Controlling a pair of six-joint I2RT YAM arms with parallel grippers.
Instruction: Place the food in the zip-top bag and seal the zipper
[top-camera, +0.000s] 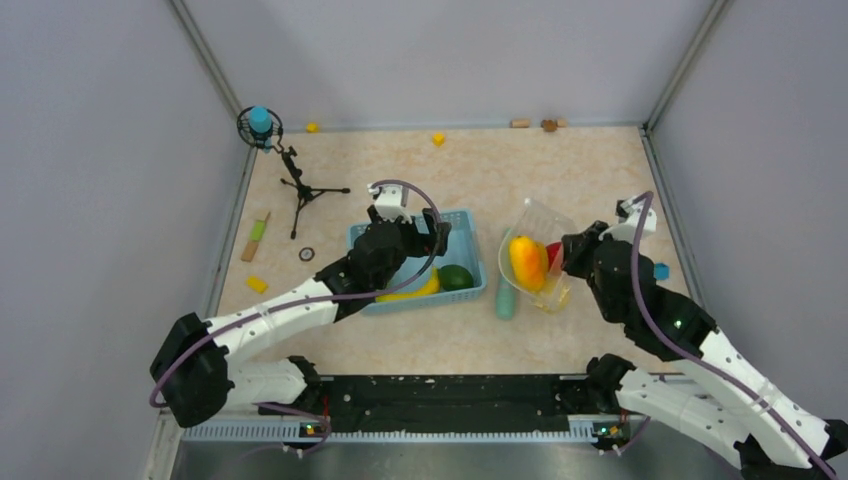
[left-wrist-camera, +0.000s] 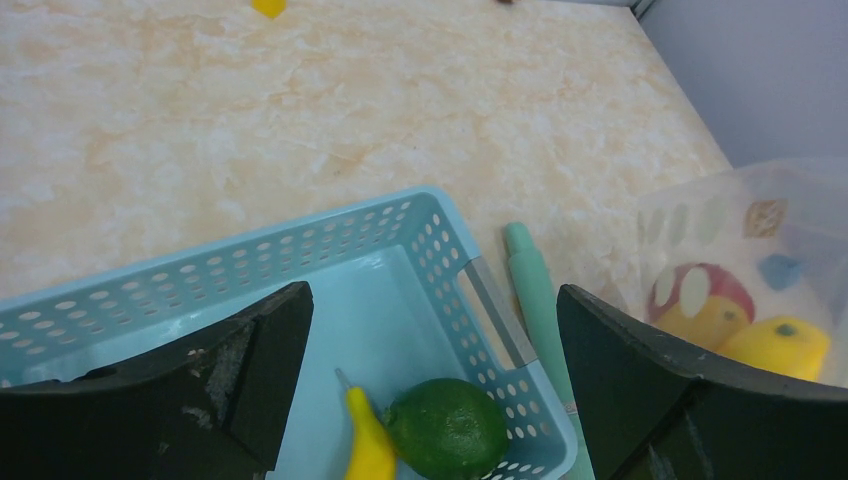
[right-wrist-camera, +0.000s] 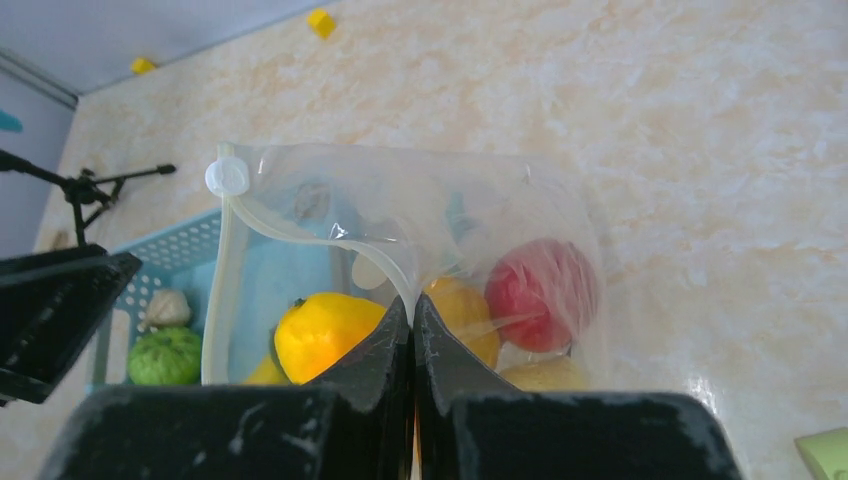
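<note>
The clear zip top bag (right-wrist-camera: 440, 190) hangs open-mouthed, with my right gripper shut on its rim. A white slider (right-wrist-camera: 228, 177) sits at the far end of the zipper. Inside the bag are a yellow-orange pepper (right-wrist-camera: 325, 330), a red round food (right-wrist-camera: 540, 295) and more yellow food (right-wrist-camera: 465, 315). My left gripper stands open and empty over the blue basket (left-wrist-camera: 215, 270), to the left of the bag. In the basket lie a dark green avocado (left-wrist-camera: 448, 428) and a yellow banana-like food (left-wrist-camera: 368, 440).
Between basket and bag lies a teal cylinder (top-camera: 506, 300). A green pepper (right-wrist-camera: 165, 355) and a garlic bulb (right-wrist-camera: 168, 308) are also in the basket. A black tripod (top-camera: 305, 193) stands at the back left. The table's back middle is mostly clear.
</note>
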